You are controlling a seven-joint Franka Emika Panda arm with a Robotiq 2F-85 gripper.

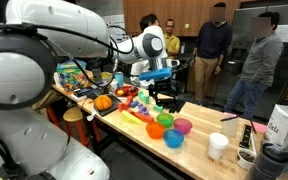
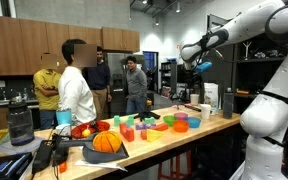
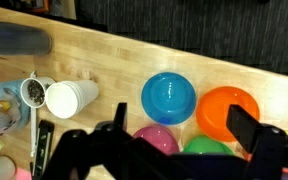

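Observation:
My open gripper hangs above the table with nothing between its fingers; in exterior view 2 the gripper is well clear of the tabletop. Below it in the wrist view lie a blue bowl, an orange bowl, a pink bowl and a green bowl, the last two partly cut off or covered by the gripper. The blue bowl and the orange bowl look empty. A white cup stands to their left. Exterior view 1 has the same blue bowl near the table's edge.
Colored blocks and an orange ball crowd the table's far end. Dark canisters and a clear container stand beyond the cup. Several people are around the table. Bare wood shows between cup and bowls.

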